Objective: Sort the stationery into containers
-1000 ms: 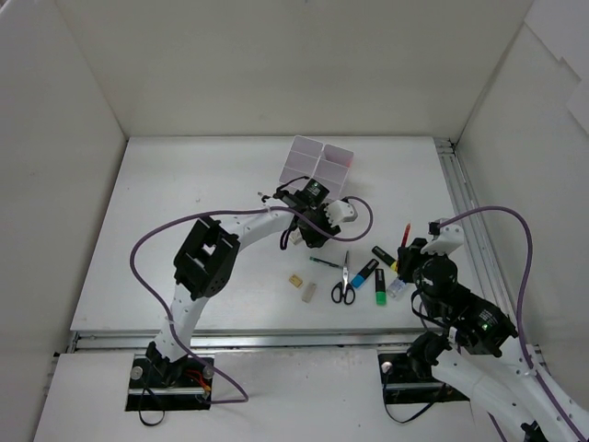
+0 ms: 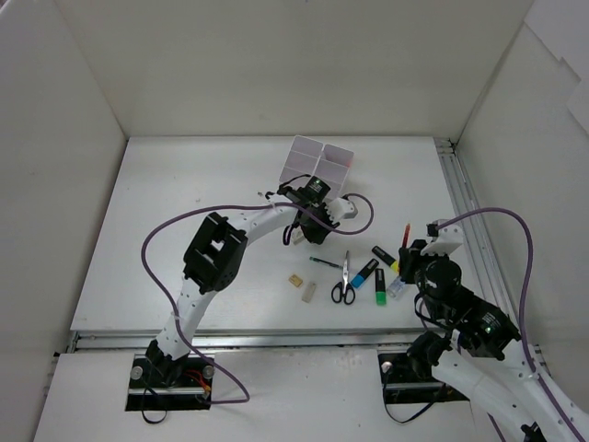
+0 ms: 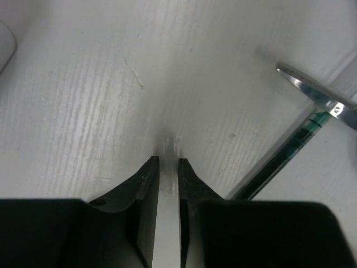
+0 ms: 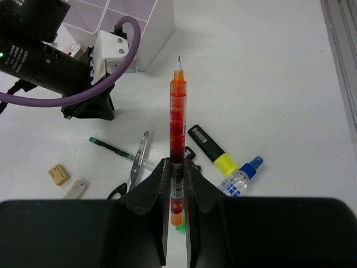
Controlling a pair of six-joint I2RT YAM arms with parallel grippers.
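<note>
My left gripper is low on the table, its fingertips closed around a small translucent, pale item; whether it grips it is unclear. Beside it lie a dark green pen and scissors. My right gripper is shut on an orange-red pen, held upright above the table. Below it lie a yellow highlighter, a blue-capped bottle, an eraser-like tan block and a grey bar. Blue and green markers lie right of the scissors.
The white divided container stands at the back, just behind my left gripper. The table's left half is clear. A metal rail runs along the right edge.
My left arm has shifted very slightly over the last second. The right arm looks unchanged.
</note>
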